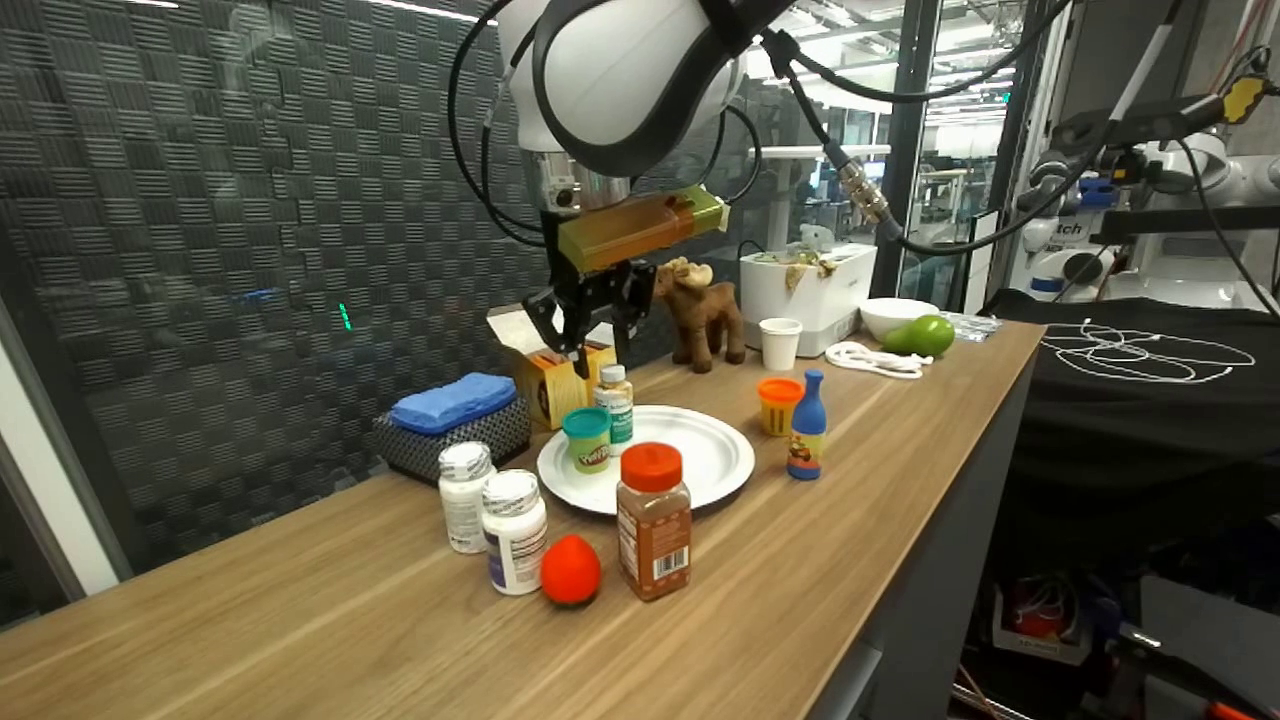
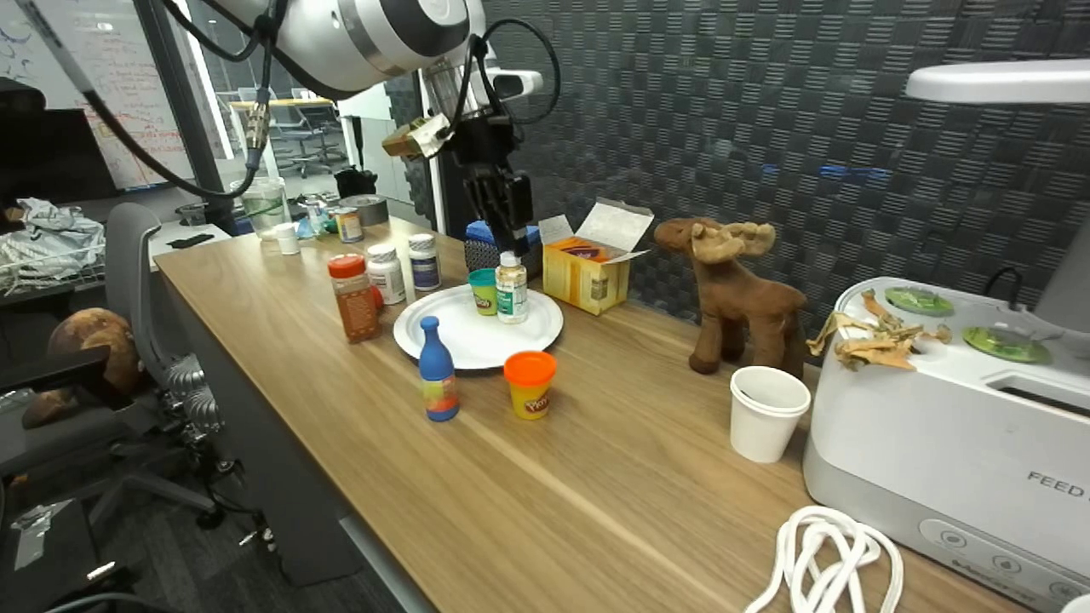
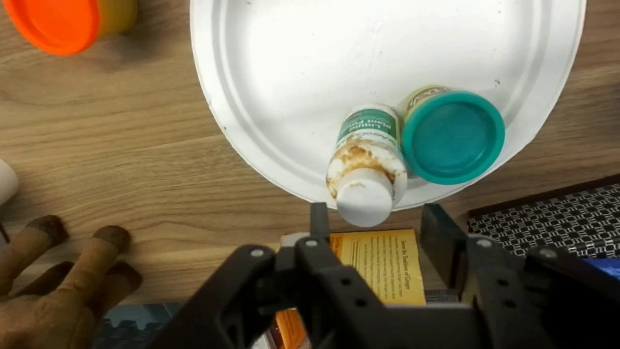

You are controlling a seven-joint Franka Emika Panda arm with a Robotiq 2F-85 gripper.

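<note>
A small white-capped bottle [image 3: 372, 131] with a green label stands on the white plate [image 3: 279, 99], right beside the teal-lidded Play-Doh tub [image 3: 453, 137]; the two look to be touching in the wrist view. Just above the bottle's cap is my gripper, its fingers apart. The cap appears near the gap between the fingertips, with space on both sides of it. In exterior view 2 the gripper [image 2: 519, 241] points down over the bottle, and one finger hides part of the other.
An open yellow box [image 2: 584, 274] and a dark basket with blue cloth [image 1: 453, 406] stand close behind the plate. White pill bottles [image 1: 515, 534], a red-lidded jar [image 1: 654, 528] and a blue bottle [image 1: 807, 432] surround it. Bare wood [image 1: 300, 600] lies at the front left.
</note>
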